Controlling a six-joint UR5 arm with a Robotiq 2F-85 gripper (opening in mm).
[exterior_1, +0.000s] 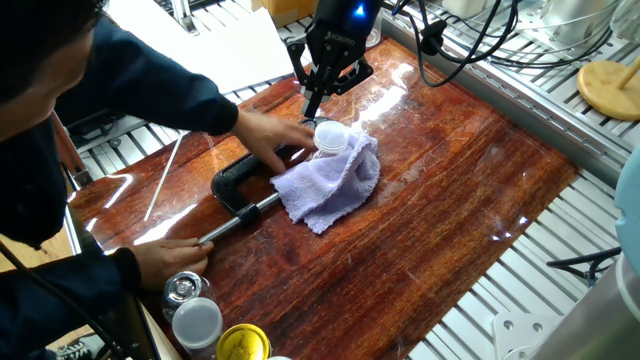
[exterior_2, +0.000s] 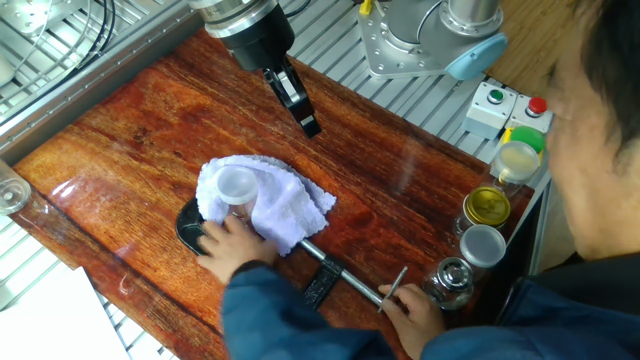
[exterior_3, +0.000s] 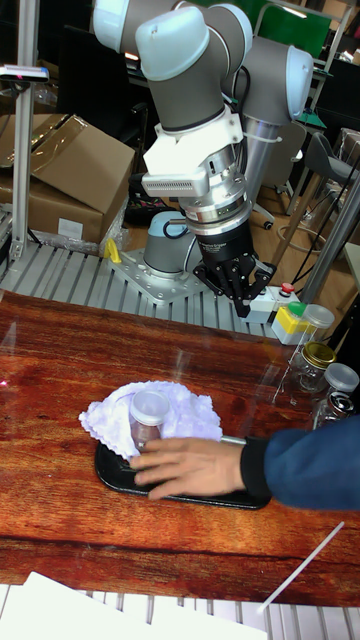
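My gripper hangs above the table on the robot base's side, its fingers drawn together with nothing showing between them. From the second exterior view, the gripper is clear of the cloth and jar. A jar with a whitish lid stands upright against a crumpled lavender cloth; the cloth partly wraps it in the third view. A black clamp with a metal bar lies under or against the cloth. One of a person's hands touches the jar and clamp; the other holds the bar's end.
Several jars stand at the table's edge, among them a yellow-lidded jar and a grey-lidded jar. A thin white stick lies near the person. Much of the wooden table is bare.
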